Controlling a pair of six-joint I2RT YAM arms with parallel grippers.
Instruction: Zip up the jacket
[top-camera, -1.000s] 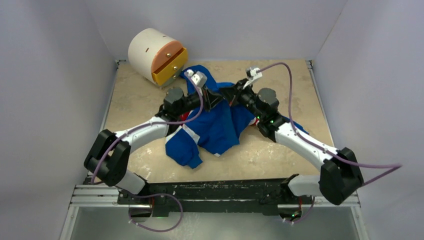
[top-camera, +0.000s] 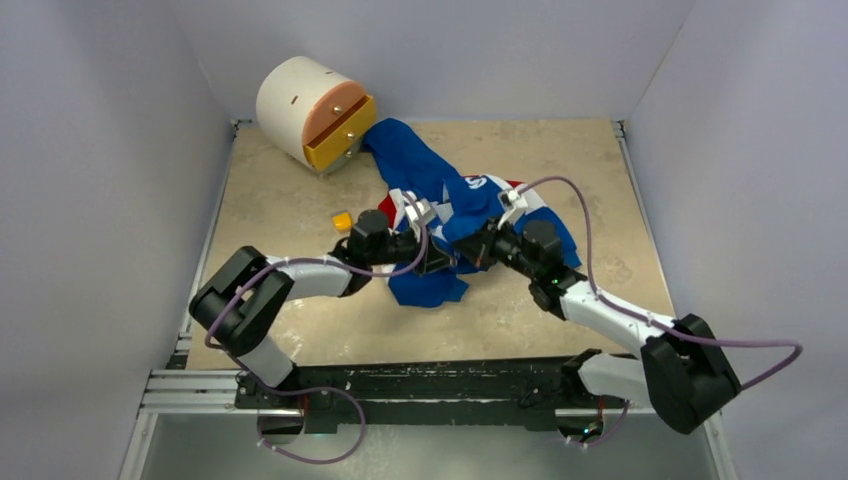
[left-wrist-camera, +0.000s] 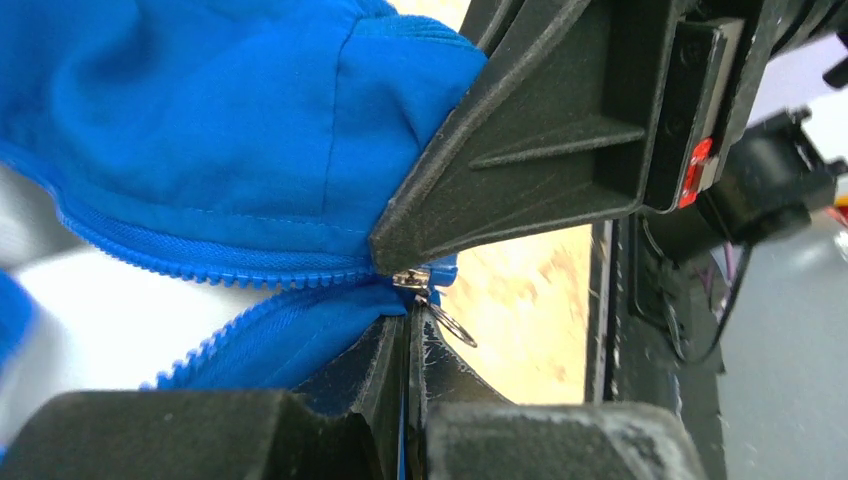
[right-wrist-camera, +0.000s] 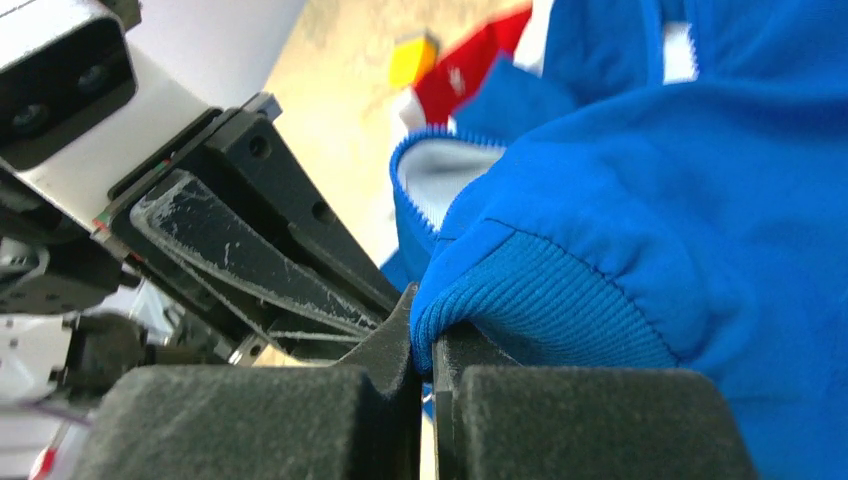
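The blue jacket lies on the table, with a white and red stripe showing. In the left wrist view its blue zipper teeth run in two separate rows that meet near the hem. A metal slider with a ring-shaped pull sits there, under the right gripper's fingertip. My left gripper is shut, with blue cloth of one zipper edge running into its fingers. My right gripper is shut on the jacket's ribbed hem. Both tips are close together.
A white, round-topped drawer box with a yellow drawer stands at the back left. A small yellow object lies left of the jacket. Bare table shows in front and on both sides.
Both grippers now sit nearer the table's front than a second ago. The jacket's front cloth has shifted with them.
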